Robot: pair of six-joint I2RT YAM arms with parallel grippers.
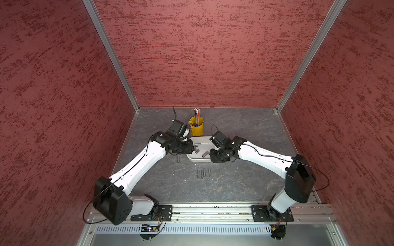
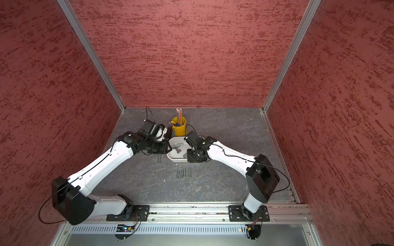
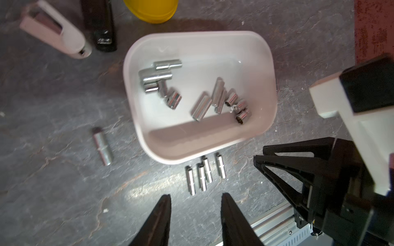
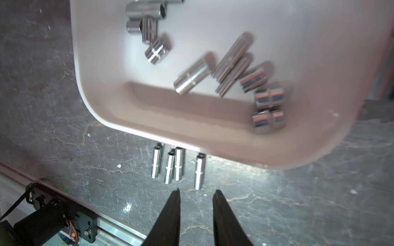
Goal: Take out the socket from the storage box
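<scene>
The white storage box holds several shiny metal sockets: one group at its left end, including a short socket, and another towards the right, including a long socket. Outside it, several slim sockets lie on the table in front, and a single socket lies to the left. My left gripper hangs above the table with its fingers apart and nothing between them. Over the right part of the box in the top left view, my right gripper also has its fingers apart and empty.
Behind the box stands a yellow cup with pens. A black stapler-like object and a pinkish-white one lie at the back left. The forearms are apart, on either side of the box. Table space to the right is clear.
</scene>
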